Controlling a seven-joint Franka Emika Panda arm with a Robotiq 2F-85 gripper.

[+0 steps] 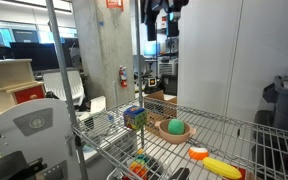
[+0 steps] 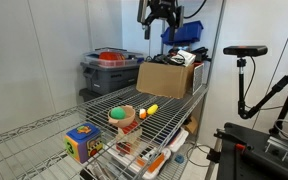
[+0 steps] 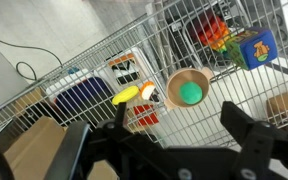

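Observation:
High above the wire shelf, my gripper stands open with nothing between its fingers; exterior view 2 shows it at the top. A terracotta-coloured bowl holding a green round thing rests on the shelf. Beside it lie an orange-and-white piece and a yellow elongated thing, probably a toy corn or banana. A colourful box stands on the shelf on the bowl's other side. The wrist view looks down on all of these, well below the fingers.
On a lower level under the wires sit several colourful items. A cardboard box and grey bins stand at the shelf's far end in exterior view 2. Bare wire shelf shows on the near left.

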